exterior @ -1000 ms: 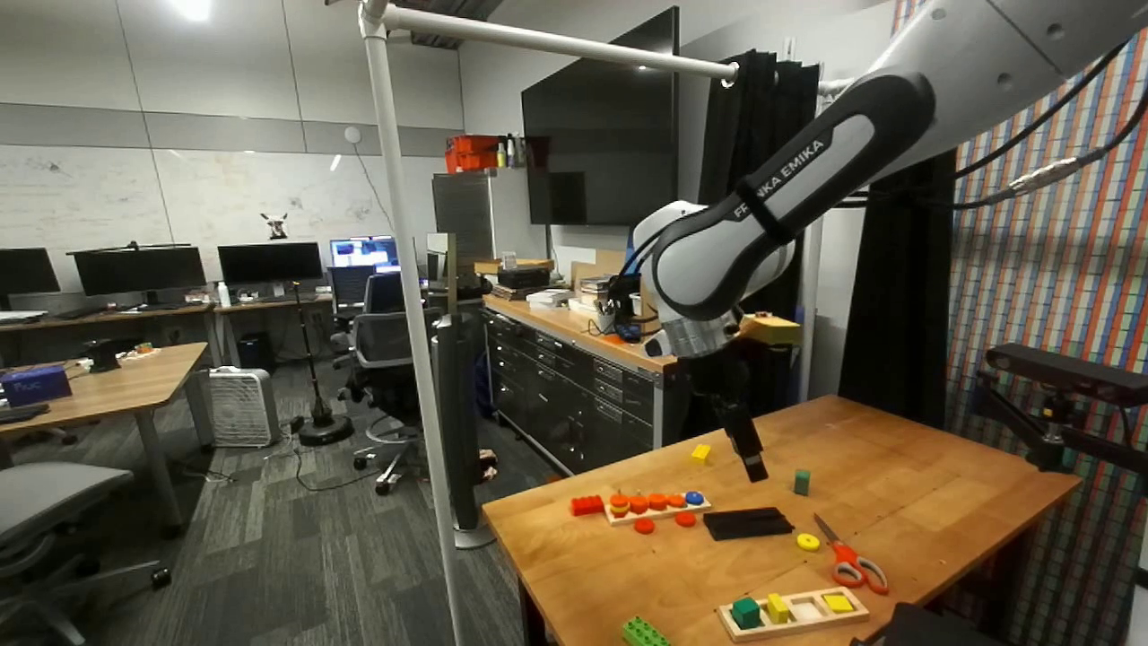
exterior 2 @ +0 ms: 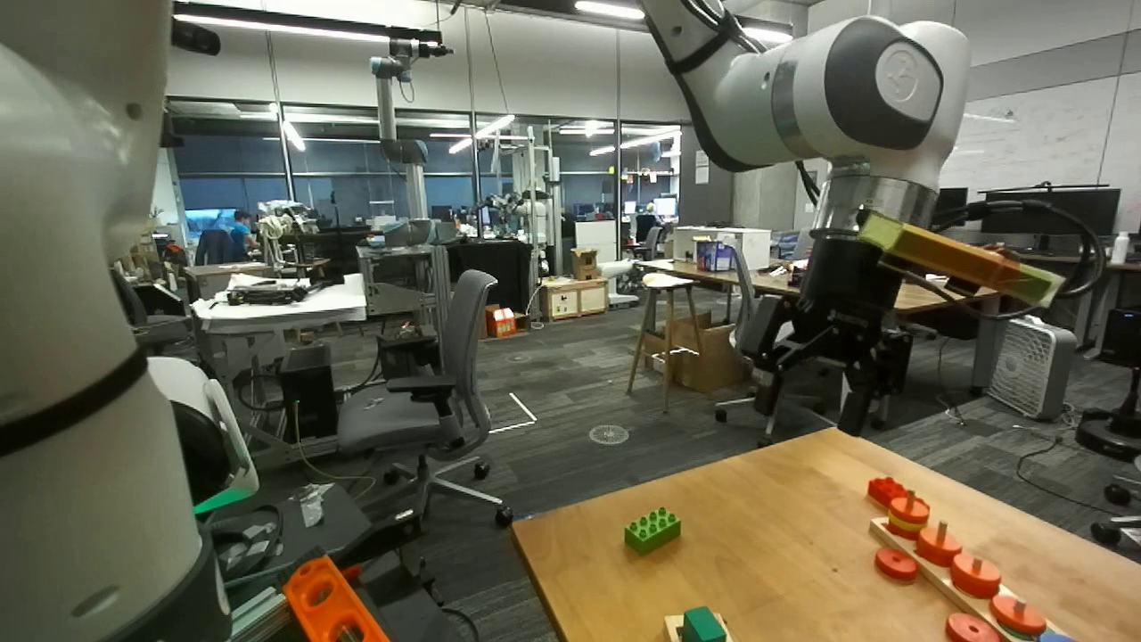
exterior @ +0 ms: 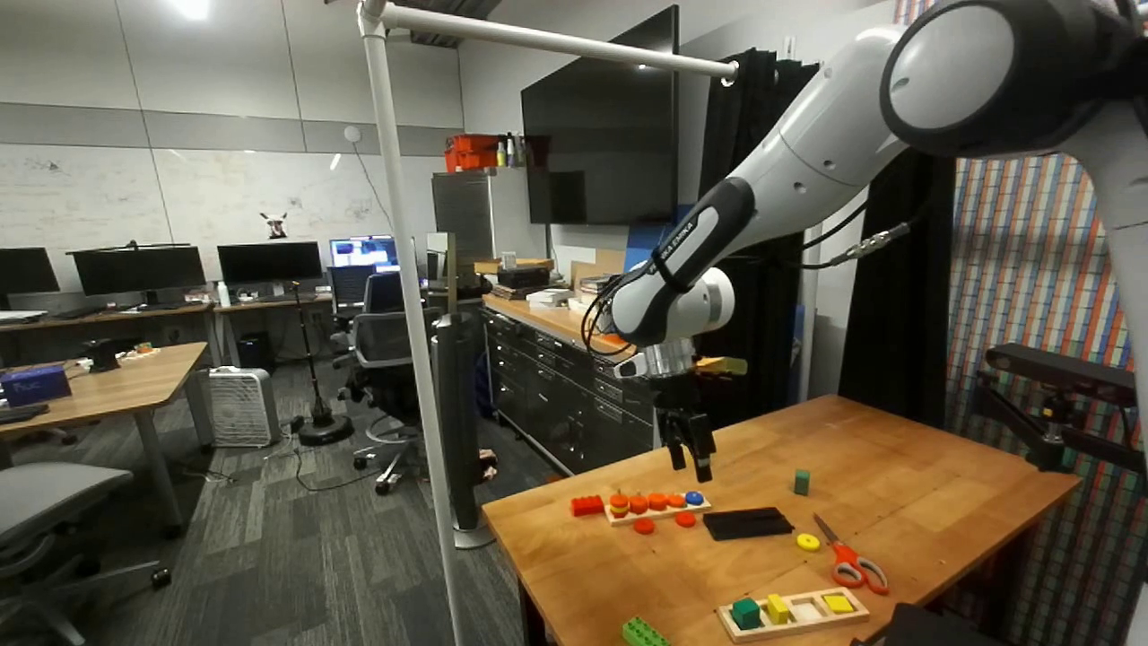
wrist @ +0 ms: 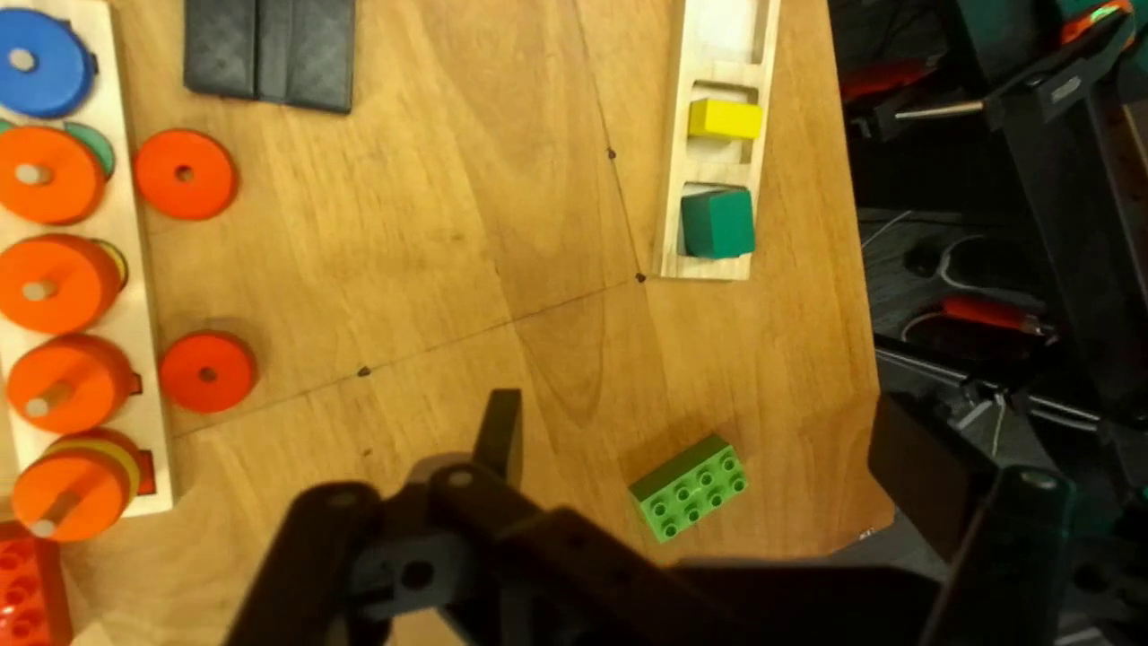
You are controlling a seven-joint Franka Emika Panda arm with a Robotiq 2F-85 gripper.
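My gripper (exterior: 691, 465) hangs well above the table, open and empty, over the far side near the peg board in exterior view 1. In exterior view 2 the gripper (exterior 2: 809, 405) points downward with its fingers spread. The wrist view shows a green toy brick (wrist: 689, 490) on the table far below, lined up between the fingers. A peg board (wrist: 154, 431) carries orange rings and a blue ring (wrist: 45, 63). Two loose red rings (wrist: 185, 174) lie beside it. A wooden tray (wrist: 675, 161) holds a dark green block (wrist: 717, 224) and a yellow block (wrist: 726, 119).
A red brick (exterior: 587, 505) sits at the board's end. Also on the table are a black flat case (exterior: 748, 524), a yellow ring (exterior: 808, 542), orange scissors (exterior: 857, 567) and a green block (exterior: 802, 481). Bare tabletop spreads to the right rear.
My arm has swung left in exterior view 1, and the gripper has turned so both fingers show. A yellow block on the far table side, visible before, no longer shows there, where the gripper now is.
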